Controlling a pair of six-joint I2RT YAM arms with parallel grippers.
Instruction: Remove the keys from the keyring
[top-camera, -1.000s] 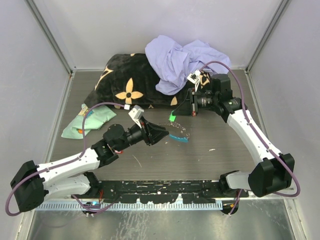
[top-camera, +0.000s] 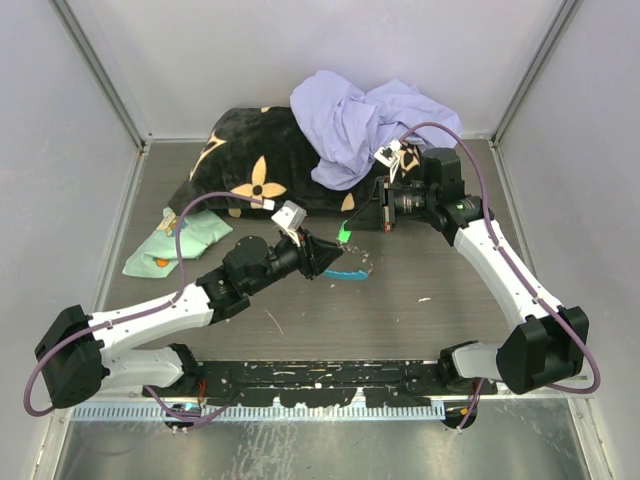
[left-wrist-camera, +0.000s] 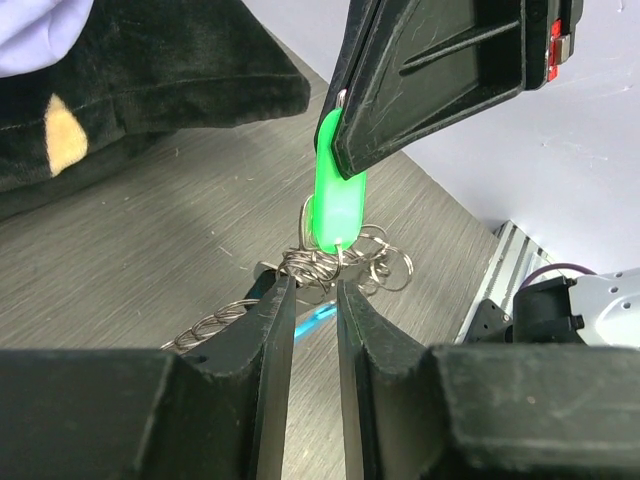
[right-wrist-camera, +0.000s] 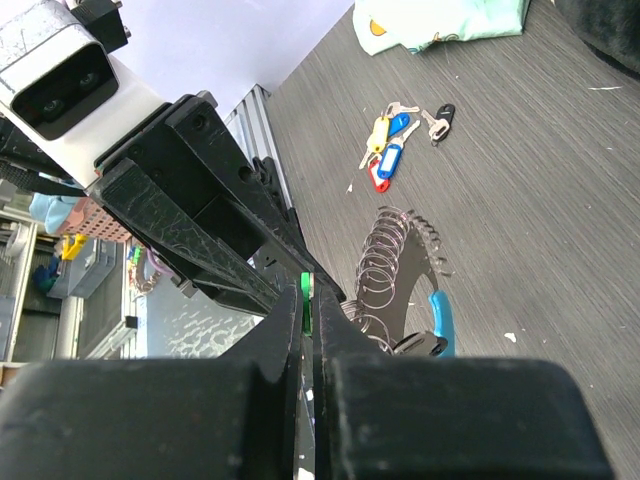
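Observation:
My right gripper is shut on a bright green key tag, which hangs below its tips. Under the tag dangles a tangled metal spiral keyring with a light-blue piece at one end. My left gripper stands part open just beneath the tag; a narrow gap shows between its fingers, with coil visible beyond. The right wrist view shows the left fingers close to the tag's lower end. Whether they touch the ring cannot be told. The key on the green tag is mostly hidden.
Several loose keys with coloured tags lie on the table, mostly behind the left arm in the top view. A green cloth is at the left. A dark blanket and a lilac cloth fill the back. The front right is clear.
The left gripper has moved right and upward in the top view, close to the tag's lower end. The coil and blue piece have swung slightly left. The right arm holds still.

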